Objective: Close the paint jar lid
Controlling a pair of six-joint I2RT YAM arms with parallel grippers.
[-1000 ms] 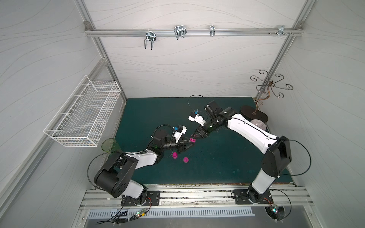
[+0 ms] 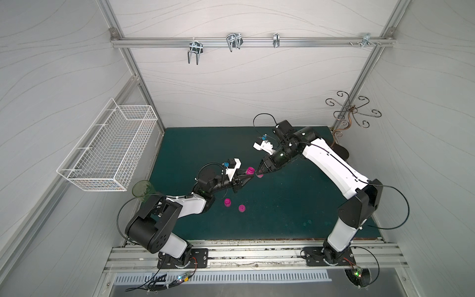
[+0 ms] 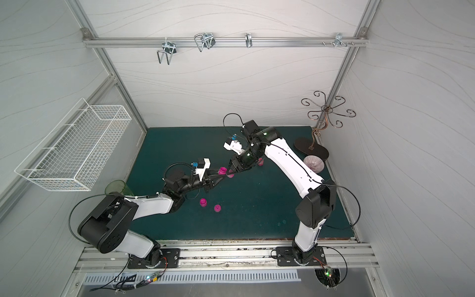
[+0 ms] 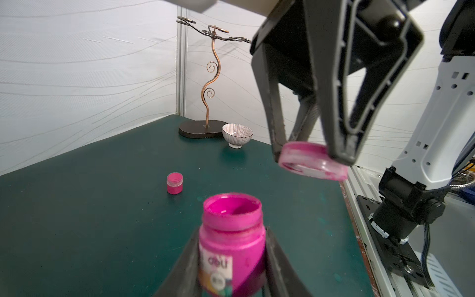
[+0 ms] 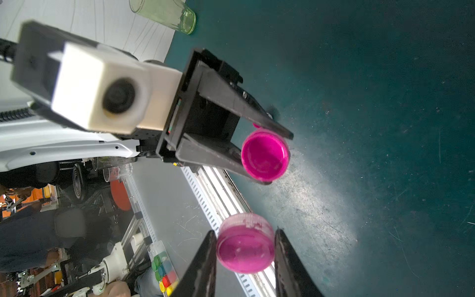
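An open-mouthed pink paint jar (image 4: pixel 232 247) stands upright in the left wrist view, held off the table with my left gripper shut on its body. Its hollow mouth (image 5: pixel 265 155) faces up in the right wrist view. My right gripper is shut on the pink lid (image 5: pixel 246 250), gripped by its sides. In the left wrist view the lid (image 4: pixel 312 160) hangs above and to the right of the jar, slightly tilted, with a clear gap between the two.
Two small pink pieces, a jar (image 2: pixel 227 202) and a round one (image 2: pixel 242 208), lie on the table in front of the left gripper. Another pink jar (image 4: pixel 174 183) stands farther back. A striped bowl (image 3: pixel 313 163) and metal stand (image 3: pixel 311 148) occupy the right side; a green glass (image 5: pixel 168 13) is at left.
The jar and lid were together; now they are apart. My right gripper has drawn back with the lid, and my left gripper has moved slightly up with the jar.
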